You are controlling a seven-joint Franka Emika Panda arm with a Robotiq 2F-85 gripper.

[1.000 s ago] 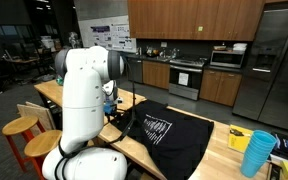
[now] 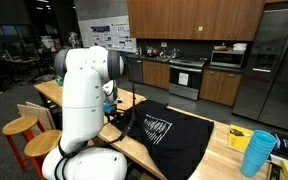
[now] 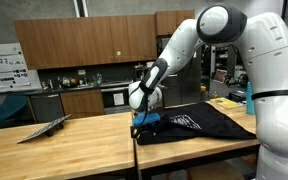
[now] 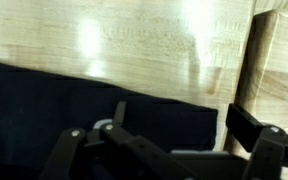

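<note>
A black cloth (image 2: 169, 135) with white print lies spread over one of two wooden tables, somewhat rumpled in the second exterior view. In the wrist view, one corner of the dark cloth (image 4: 174, 125) lies below my gripper, close to the table's edge. The gripper is open, its two black fingers standing wide apart with the cloth corner visible between them. I cannot tell whether the fingertips touch the cloth. In the second exterior view the gripper (image 3: 146, 128) is over the cloth's near left end.
Stacked blue cups (image 2: 257, 153) stand at the table's right end, with a yellow item (image 2: 246, 138) beyond them. Between the two tabletops runs a narrow gap (image 3: 135, 155). The left tabletop (image 3: 64, 145) is mostly bare. Wooden stools (image 2: 24, 127) stand on the floor at left.
</note>
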